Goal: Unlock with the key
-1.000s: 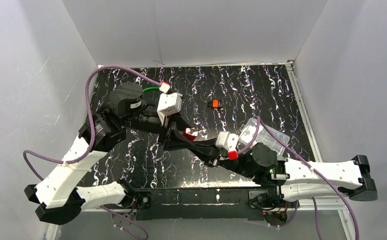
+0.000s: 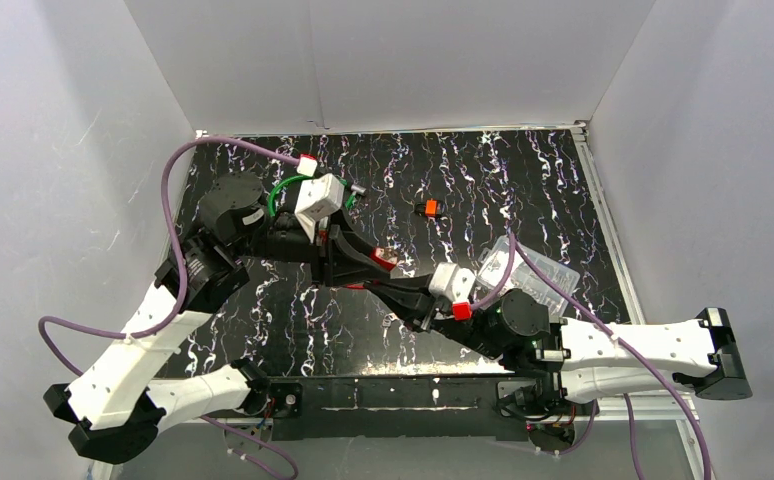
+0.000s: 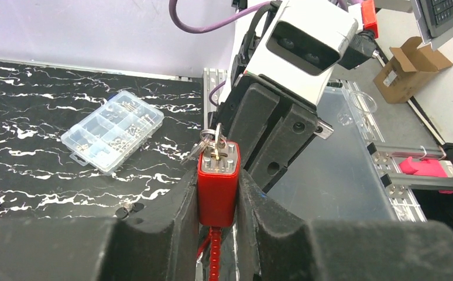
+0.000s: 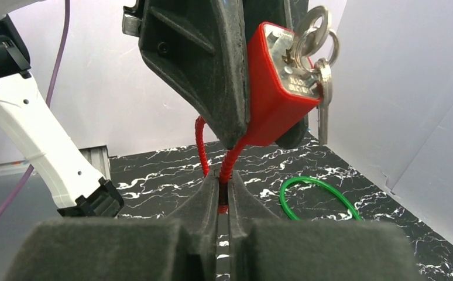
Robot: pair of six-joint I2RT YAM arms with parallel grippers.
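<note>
A red padlock point(image 3: 218, 193) is clamped between the fingers of my left gripper, its metal face with the keyhole turned up. Keys on a ring point(image 4: 323, 88) hang at that face, one apparently in the keyhole. From the padlock's other end runs a red cord-like shackle point(image 4: 231, 161). My right gripper is shut on this shackle, just below the padlock. Another stretch of red shackle rises toward the left gripper's finger point(image 4: 233, 93), where its end is hidden. Whether that end sits inside the padlock I cannot tell.
A clear compartment box point(image 2: 548, 275) lies at the right of the black marbled table. An orange and black item point(image 2: 430, 208) rests near the middle back. A green ring point(image 4: 318, 181) lies behind the left gripper. The two grippers almost touch, and the back right is free.
My left gripper has shifted a little to the left with the padlock. A strip of red shackle now shows beneath it in the top view. The right arm has barely moved.
</note>
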